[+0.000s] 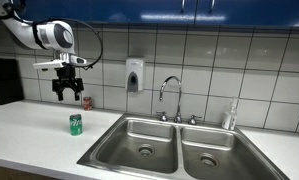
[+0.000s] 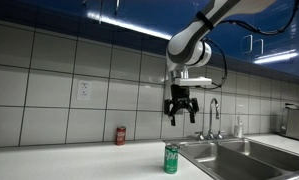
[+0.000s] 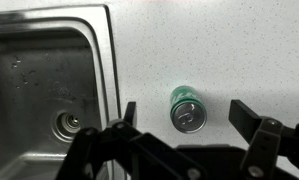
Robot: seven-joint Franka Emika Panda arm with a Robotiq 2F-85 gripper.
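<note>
A green can [image 1: 76, 125] stands upright on the white counter, left of the sink; in exterior view 2 the same green can [image 2: 171, 158] is near the counter's front. Above the counter my gripper [image 1: 67, 99] points down, open and empty, clear of the can. From the wrist view, the can's top [image 3: 189, 117] shows below and between the two spread fingers. Further back by the tiled wall stands a red can [image 2: 120, 135], also upright.
A double-basin steel sink [image 1: 176, 130] with a faucet [image 1: 170, 92] lies to the right. A soap dispenser [image 1: 135, 74] hangs on the wall, and a bottle [image 1: 230, 116] stands behind the sink. Bare counter [image 1: 29, 135] surrounds the green can.
</note>
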